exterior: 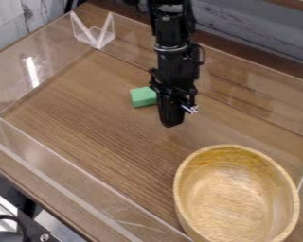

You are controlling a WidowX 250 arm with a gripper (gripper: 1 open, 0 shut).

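Note:
My black gripper (169, 117) hangs low over the middle of the wooden table (91, 142), its tips shut with nothing visible between them. A small green block (143, 97) lies just left of it, partly behind the arm.
A large pale yellow bowl (237, 198) fills the front right. A clear plastic holder (94, 28) stands at the back left. The left and middle front of the table are clear, and a black cable lies at the front left corner.

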